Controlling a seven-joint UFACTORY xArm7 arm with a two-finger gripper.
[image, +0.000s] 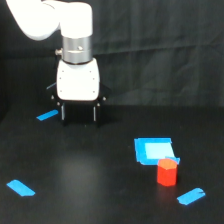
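Note:
The white robot arm comes down from the upper left, its dark gripper pointing downward over the dark table, with its two fingers apart and nothing visible between them. A red block stands on the right side of the table, just in front of a blue square with a lighter centre.
Blue strips lie flat on the table: one behind left of the gripper, one at front left, one at front right. The middle of the table is clear. A dark backdrop stands behind.

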